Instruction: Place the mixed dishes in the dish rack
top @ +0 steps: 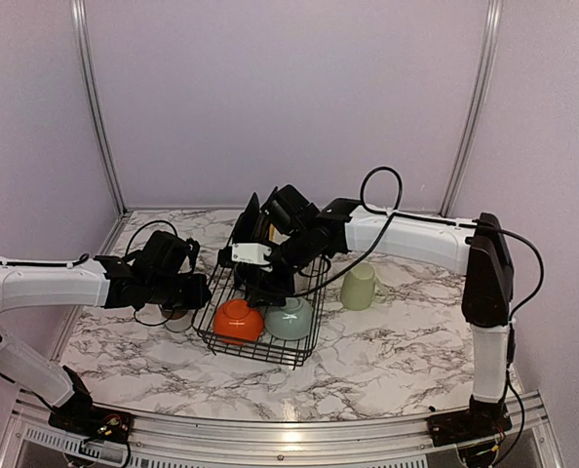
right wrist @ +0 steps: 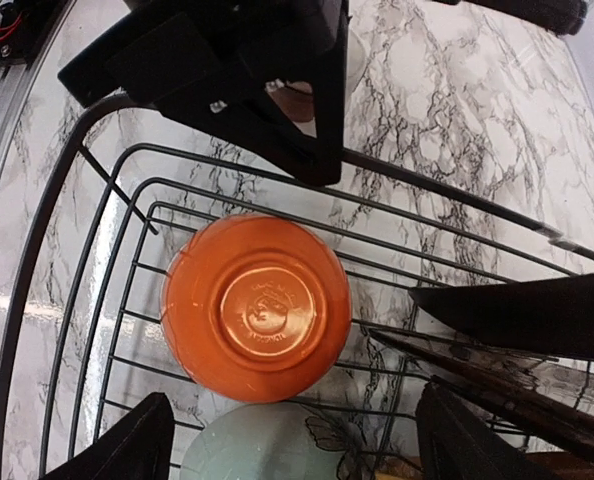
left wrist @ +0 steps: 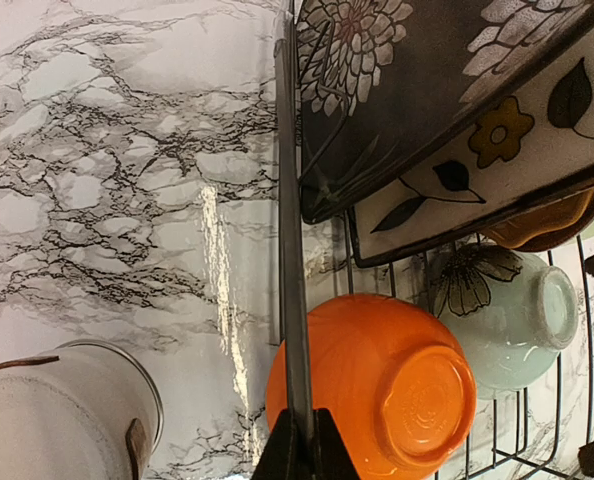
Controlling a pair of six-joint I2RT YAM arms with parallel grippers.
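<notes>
My left gripper (top: pixel 208 292) is shut on the left rim of the black wire dish rack (left wrist: pixel 289 230). An orange bowl (top: pixel 237 320) and a pale green bowl (top: pixel 289 320) lie upside down side by side in the rack's front. Behind them stand dark plates with a flower print (left wrist: pixel 377 90) and a cream flowered dish (left wrist: pixel 497 150). My right gripper hovers over the rack, open, its fingers (right wrist: pixel 127 445) apart above the pale green bowl. In the top view its arm hides much of the plates.
A light green mug (top: pixel 359 287) stands on the marble table to the rack's right. Close to the left gripper, outside the rack, is a whitish cup (left wrist: pixel 67 410). Bare table (top: pixel 397 361) lies to the front right.
</notes>
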